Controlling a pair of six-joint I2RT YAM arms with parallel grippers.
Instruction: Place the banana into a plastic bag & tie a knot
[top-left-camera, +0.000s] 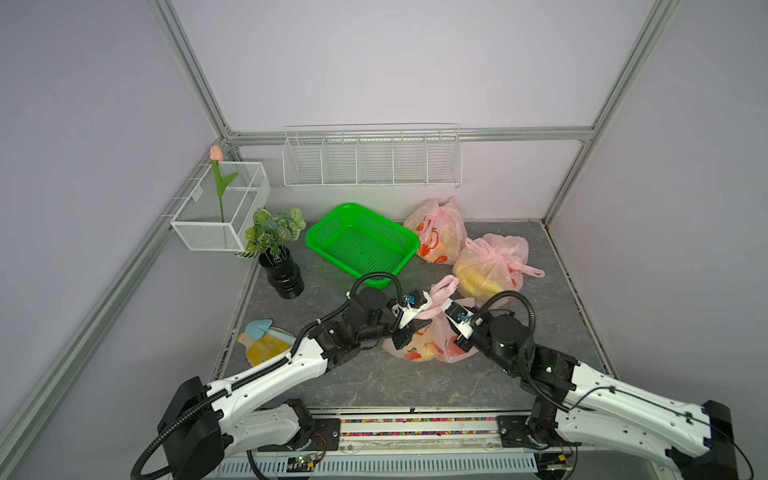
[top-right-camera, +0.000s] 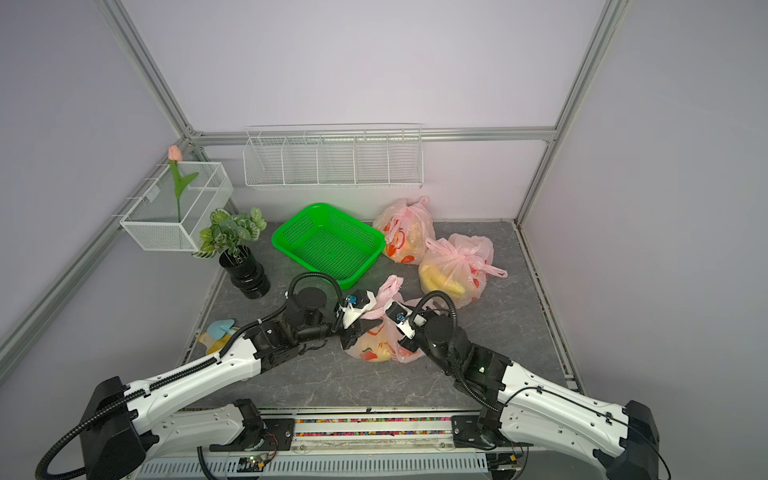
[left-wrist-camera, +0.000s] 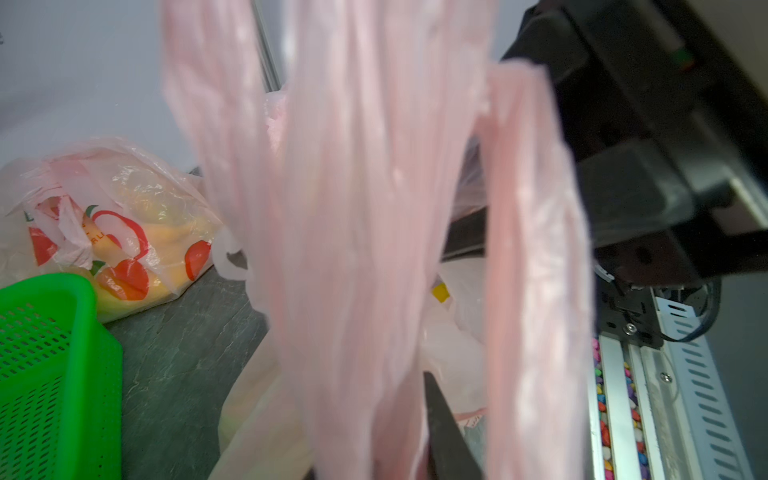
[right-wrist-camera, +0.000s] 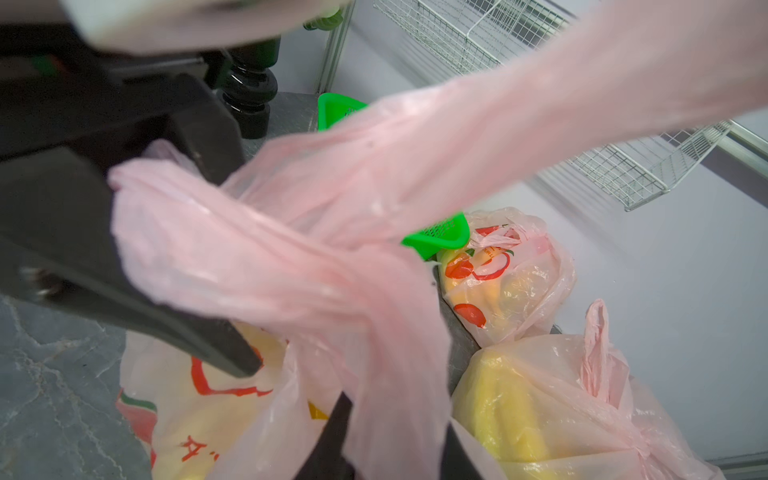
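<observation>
The pink-white plastic bag (top-left-camera: 412, 349) lies at the table's front middle, its gathered handles (top-left-camera: 444, 289) rising between my two grippers. Left of the handles is my left gripper (top-left-camera: 417, 326); its fingers (right-wrist-camera: 216, 340) stand apart in the right wrist view, with a pink strand (right-wrist-camera: 192, 232) in front of them. My right gripper also has its fingers (right-wrist-camera: 329, 448) apart, with a plastic strand running between them. Pink film (left-wrist-camera: 360, 200) fills the middle of the left wrist view and hides much of the left fingers. Any banana in this bag is not clear.
Two other filled, tied bags stand behind: one bag (top-left-camera: 438, 232) by the green basket (top-left-camera: 320, 248), another bag (top-left-camera: 488, 276) with yellow contents. A black vase (top-left-camera: 285, 278) with a plant stands left. The front table strip is otherwise bare.
</observation>
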